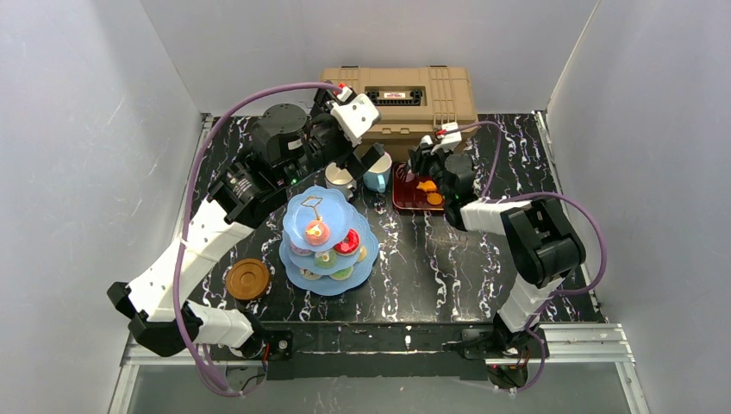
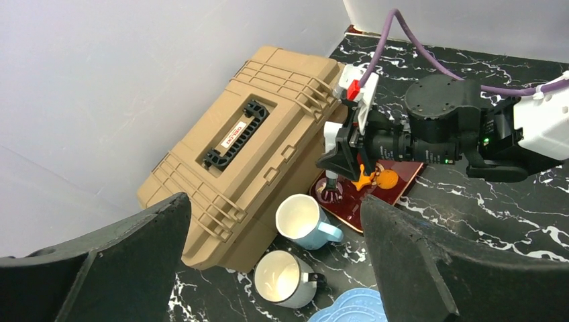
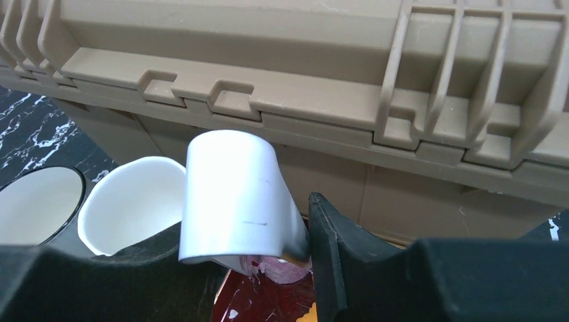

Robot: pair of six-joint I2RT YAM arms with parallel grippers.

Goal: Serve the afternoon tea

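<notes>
My left gripper is open, with nothing between its fingers, high above the cups. My right gripper is above the back of a dark red tray, shut on a white-handled tool with clear prongs pointing down at a pink treat. Whether the prongs grip it cannot be made out. Orange treats lie beside it on the tray. The blue tiered stand carries several cakes, with a pink one on top.
A light-blue cup and a white enamel mug stand left of the tray. Behind them is a tan case. A round brown lid lies at the left. The front right of the table is clear.
</notes>
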